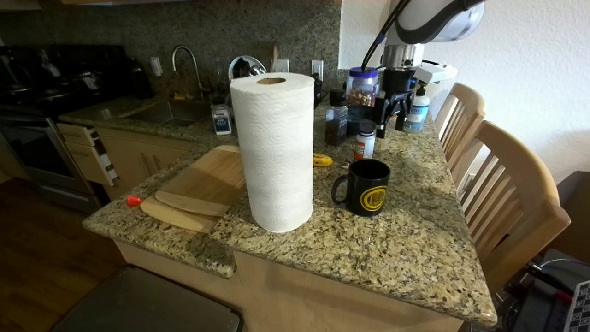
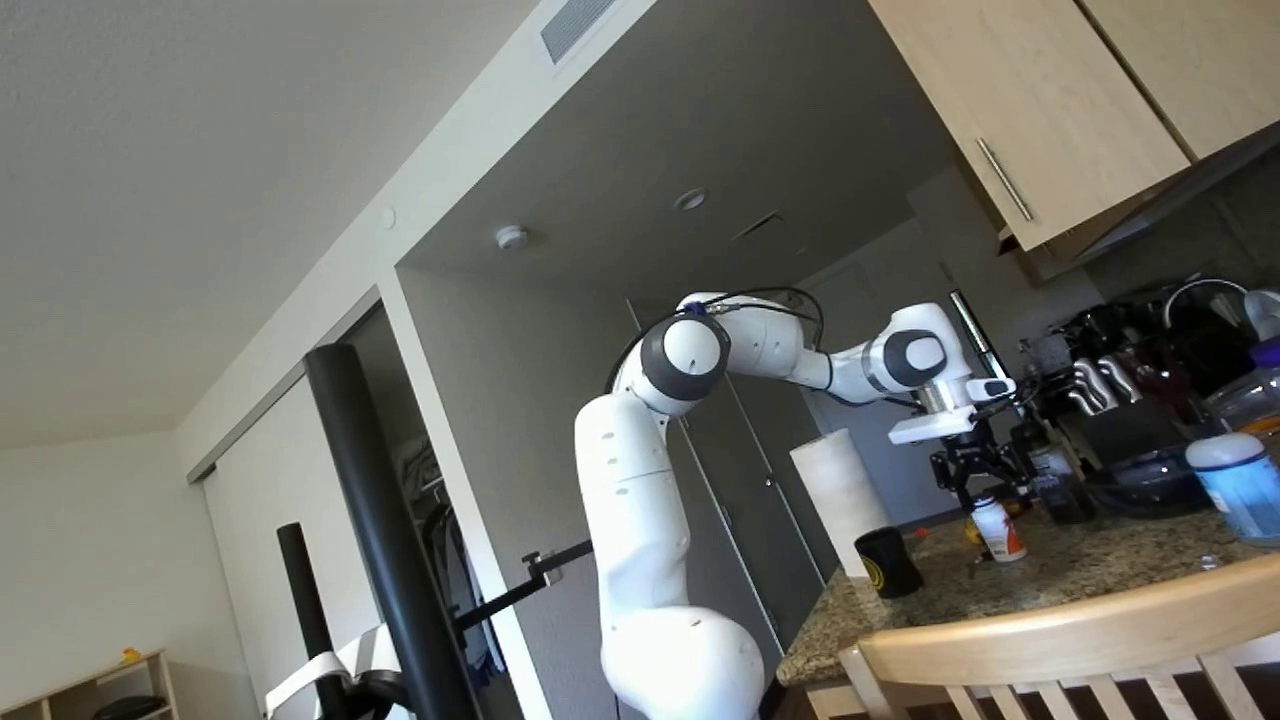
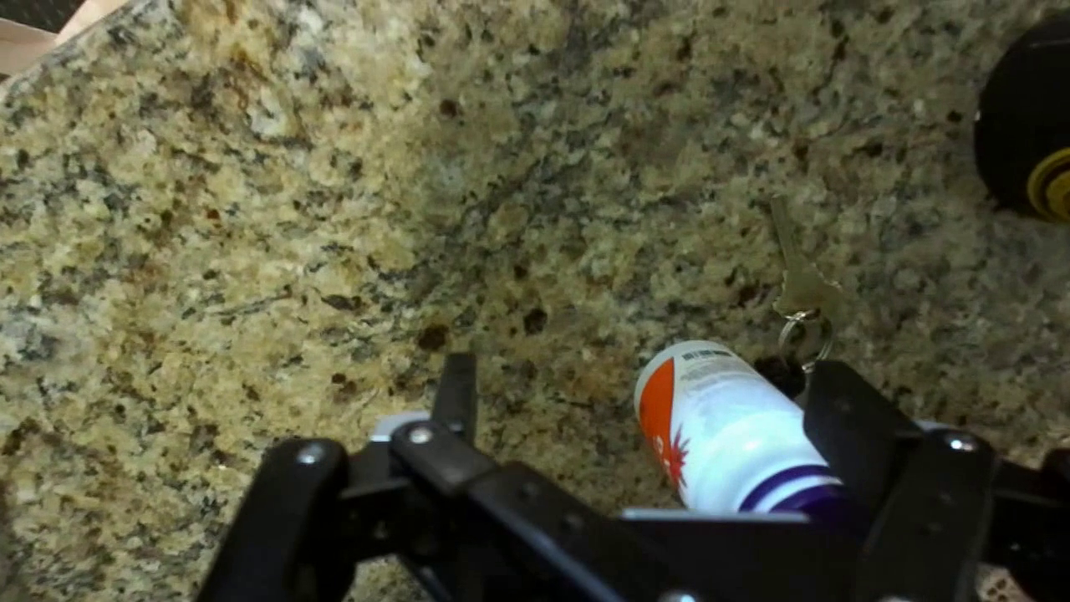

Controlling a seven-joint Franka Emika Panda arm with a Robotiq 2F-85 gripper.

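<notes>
My gripper points down low over the counter, just beyond a small white bottle with a dark cap. In the wrist view the gripper is open, its fingers wide apart. The white bottle with an orange label shows near the right-hand finger, part of its cap end hidden behind the gripper; whether they touch I cannot tell. Exterior view 2 has the gripper right above or behind that bottle, which stands upright. No object is clearly gripped.
A key on a ring lies beside the bottle. A black mug and a paper towel roll stand nearer the front. A pepper grinder, dark bowl and soap bottle crowd the gripper. The counter's front right is clear.
</notes>
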